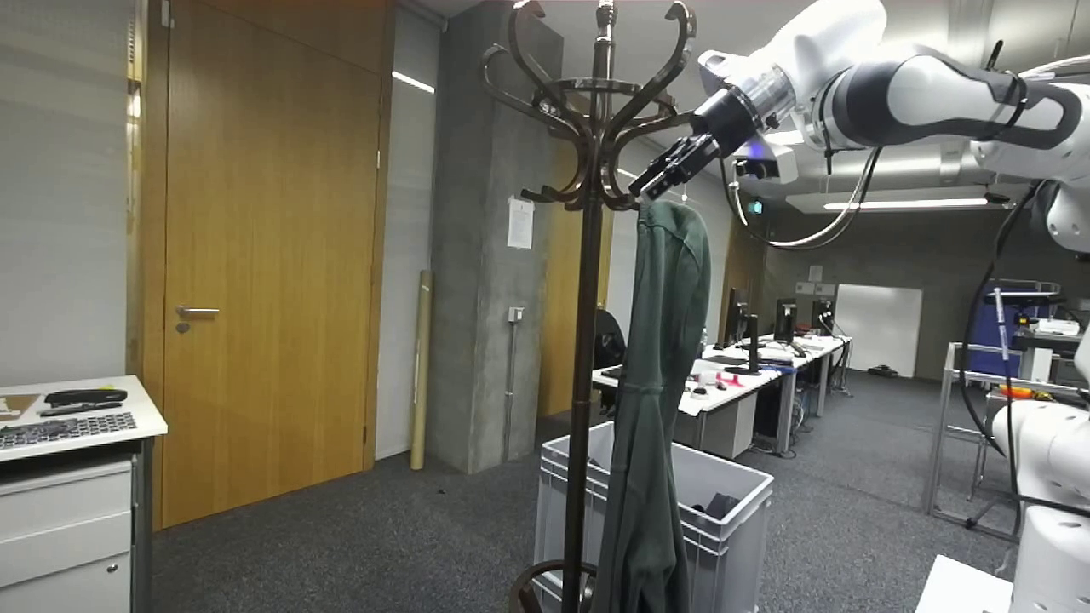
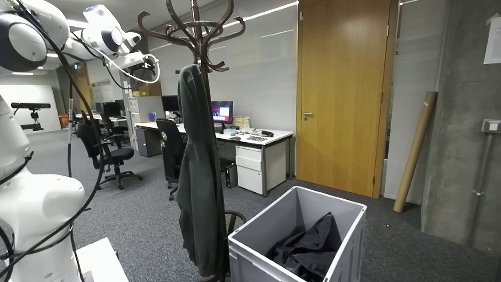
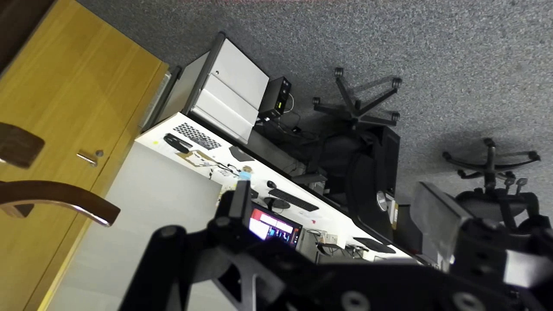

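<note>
A dark green garment (image 1: 654, 398) hangs long and narrow from the lower hooks of a dark brown coat rack (image 1: 584, 337). In exterior view 1 my gripper (image 1: 650, 188) is near the rack's lower hooks, just above the garment's top in the picture; whether they touch cannot be told there. The wrist view shows the gripper open, its fingers (image 3: 239, 203) wide apart with only the distant room behind the gap. Rack hooks (image 3: 57, 197) show at the left of that view. The garment (image 2: 199, 174) hangs freely in exterior view 2, where the arm hides the gripper's fingers.
A grey crate (image 2: 296, 188) with dark cloth (image 2: 310, 246) in it stands beside the rack's base. Desks with monitors (image 2: 221, 112) and office chairs (image 2: 117, 152) are farther back. A wooden door (image 1: 271, 255) and concrete pillar (image 1: 490, 337) lie behind the rack.
</note>
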